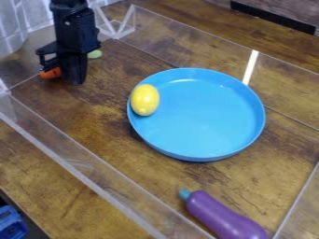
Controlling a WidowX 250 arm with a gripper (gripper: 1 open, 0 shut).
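Note:
My black gripper (62,67) is at the upper left, low over the wooden surface, right at an orange carrot (48,73) that it largely hides; a bit of green (93,54) shows beside the arm. The gripper looks shut, though its fingertips are hard to make out. A yellow egg-shaped object (145,99) lies on the left side of a blue plate (197,82).
A purple eggplant (225,215) lies at the lower right. A clear wall (88,163) runs along the left and front. The wood between the carrot and the plate is bare.

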